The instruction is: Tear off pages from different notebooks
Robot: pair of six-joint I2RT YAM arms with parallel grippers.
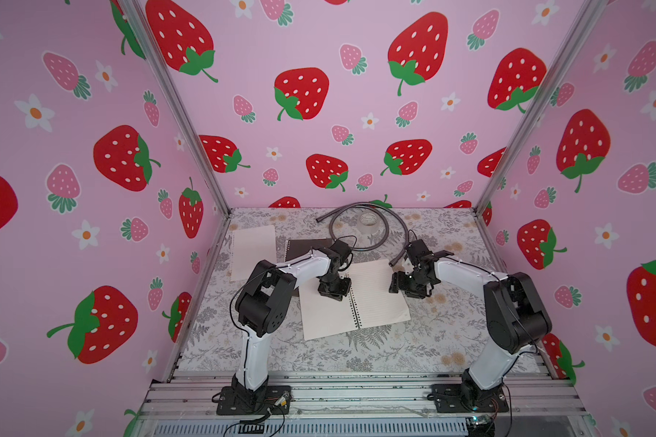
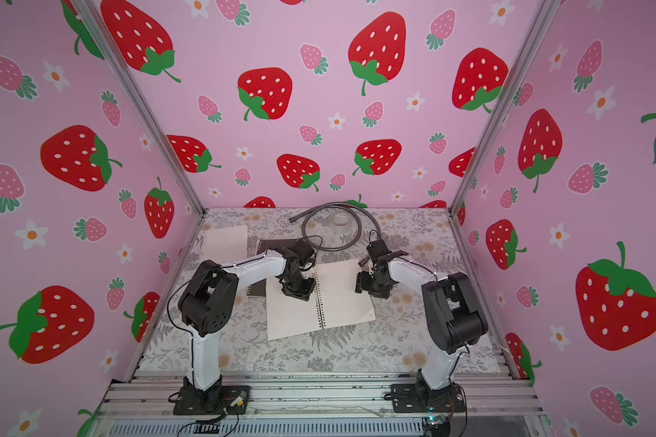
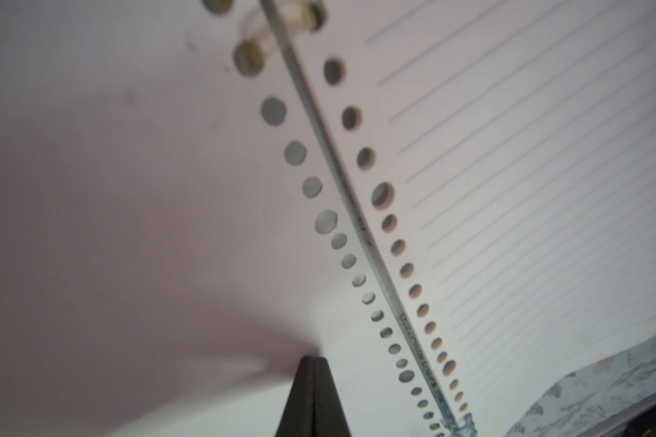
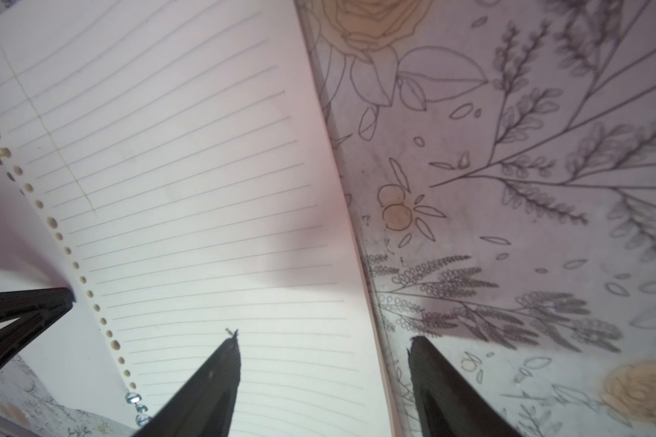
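An open spiral notebook [image 1: 375, 309] lies mid-table; its left page is blank, its right page [image 4: 196, 182] lined. My left gripper is shut over the left page near the spiral, with nothing visible between its fingertips. My right gripper is open above the right page's outer edge, its fingers either side of that edge. A dark notebook [image 1: 306, 246] lies behind, partly hidden by the left arm, and a loose white sheet [image 1: 252, 247] lies at the back left.
A coiled grey hose [image 1: 385, 236] and a round clear object [image 2: 340, 219] lie at the back. The table's far right and front strip are mostly clear.
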